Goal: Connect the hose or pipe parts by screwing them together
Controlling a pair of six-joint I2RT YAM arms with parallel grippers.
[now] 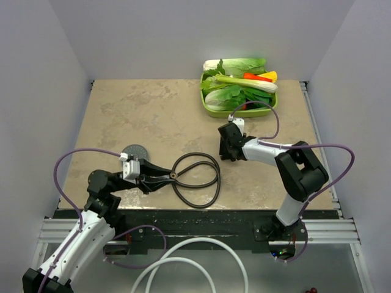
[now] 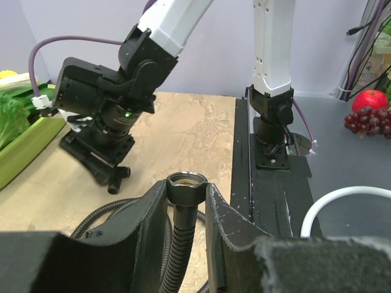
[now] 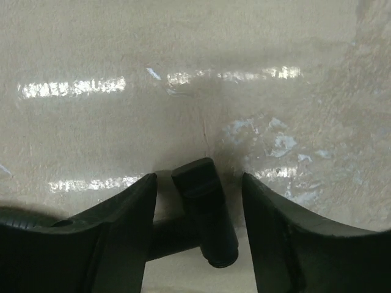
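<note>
A black corrugated hose (image 1: 217, 183) lies looped on the beige board. My left gripper is shut on the hose's end fitting (image 2: 186, 190), which stands upright between its fingers. My right gripper is at the board below the vegetable basket, fingers apart on either side of a dark tee-shaped fitting (image 3: 211, 226) lying on the surface; none of it looks gripped.
A green basket of vegetables (image 1: 238, 110) stands at the back right. A grey disc (image 1: 135, 151) sits left of the hose. A white hose (image 1: 238, 262) lies below the board's front edge. The back left is clear.
</note>
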